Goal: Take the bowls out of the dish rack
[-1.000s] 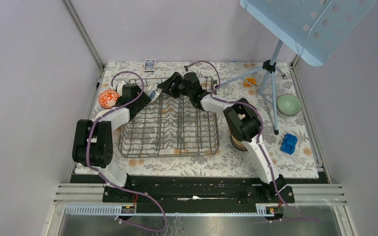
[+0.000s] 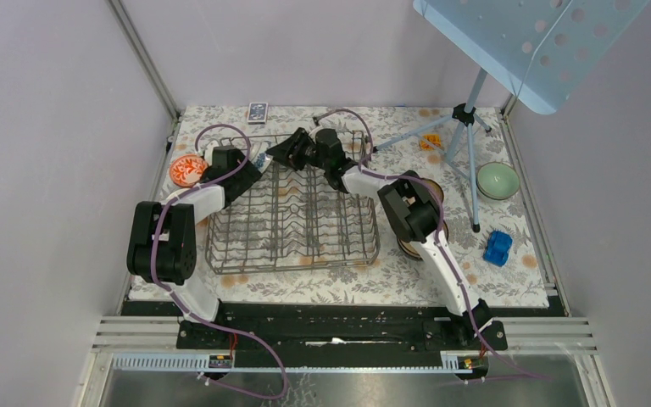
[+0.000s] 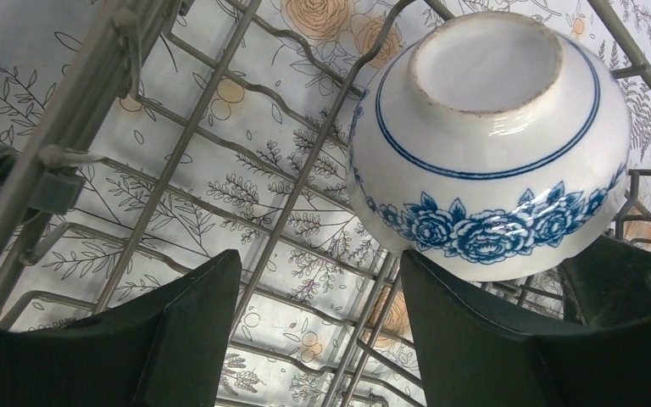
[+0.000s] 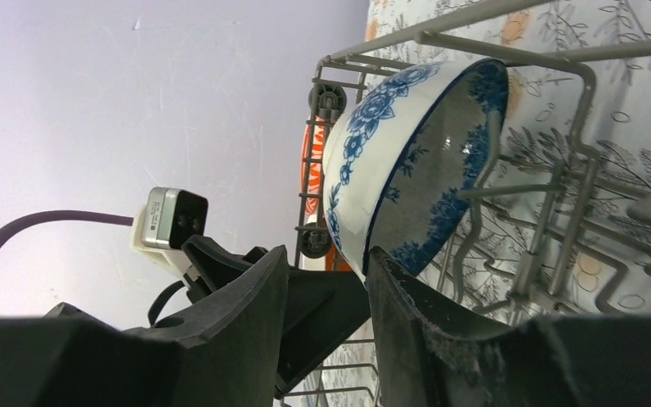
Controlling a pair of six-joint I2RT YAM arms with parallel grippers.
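Note:
A blue-and-white floral bowl (image 3: 487, 144) (image 4: 381, 144) stands tilted on its side at the back-left of the metal dish rack (image 2: 292, 269). My left gripper is part open just beside and below it, with only rack wires seen between the fingers. My right gripper is shut on the bowl's near rim, coming from the rack's right; in the top view both grippers (image 2: 275, 155) crowd round that bowl.
An orange plate (image 2: 186, 170) lies left of the rack, a green bowl (image 2: 498, 178) and small blue object (image 2: 497, 248) to the right. A light blue stand (image 2: 475, 186) occupies the right rear.
The right arm has shifted slightly left and the left arm slightly right in the top view since a second ago. The bowl at the back-left has shifted slightly between the grippers.

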